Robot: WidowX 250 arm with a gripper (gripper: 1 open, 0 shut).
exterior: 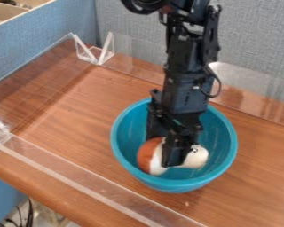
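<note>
A teal bowl (130,133) sits on the wooden surface, right of centre. Inside it lies an elongated orange and white object (149,158), partly hidden by the black gripper (170,154). The gripper points down into the bowl, its fingers around the middle of that object and shut on it.
Bare wood (68,112) lies clear to the left of the bowl. Clear plastic edging with white brackets (97,51) runs along the back and left. A grey panel stands behind, and a pale tray is at the top left corner.
</note>
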